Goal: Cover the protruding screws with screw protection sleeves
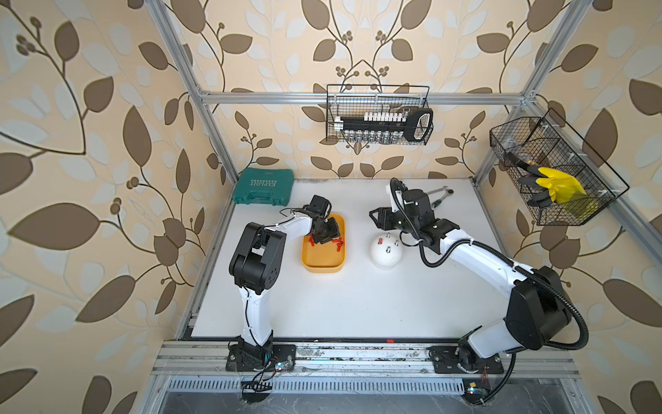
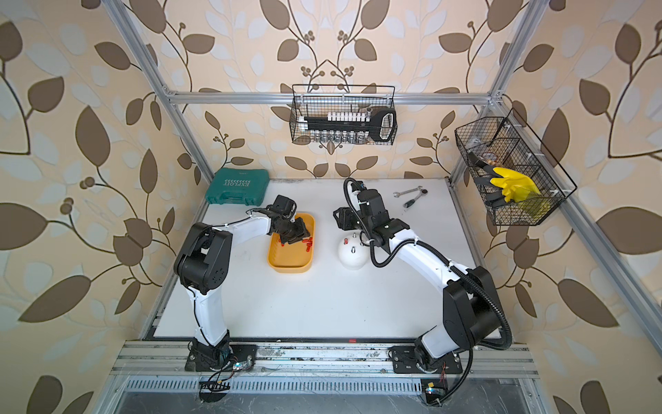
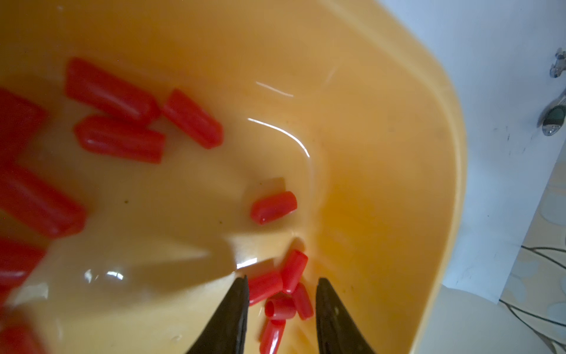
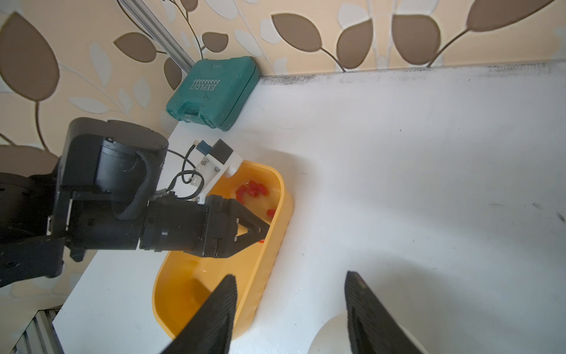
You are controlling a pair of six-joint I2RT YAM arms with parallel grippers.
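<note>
Red sleeves (image 3: 273,206) lie loose in the orange tray (image 1: 322,258). My left gripper is down inside the tray, its fingers parted over a small cluster of sleeves; whether any is between them is unclear. The white dome (image 1: 384,258) to the tray's right carries several metal screws, one area showing red (image 1: 379,240). My right gripper stands open above and behind the dome, with nothing seen between its fingers.
A green case (image 1: 263,185) is at the back left, wrenches (image 2: 413,196) at the back right. Wire baskets hang on the walls. The front of the table is clear.
</note>
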